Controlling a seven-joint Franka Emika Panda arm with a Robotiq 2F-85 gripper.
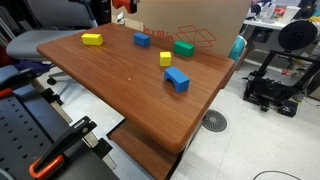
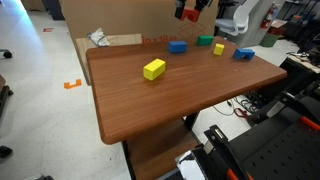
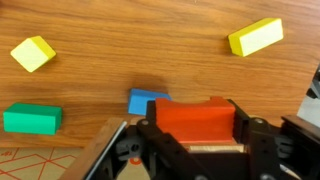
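Observation:
A red block (image 3: 195,122) fills the space between the fingers of my gripper in the wrist view; the gripper is shut on it. In the second exterior view the red block (image 2: 190,15) hangs well above the wooden table (image 2: 150,109), near the far side. Only part of it shows at the top edge of the first exterior view. Beneath it on the table lies a blue block (image 3: 147,101), partly covered by the held block in the wrist view.
A yellow block (image 1: 92,39), a green block (image 1: 183,48), a smaller yellow block (image 1: 166,59) and another blue block (image 1: 176,80) lie spread on the table. A cardboard panel (image 1: 215,20) stands along the far side. The table's near middle is clear.

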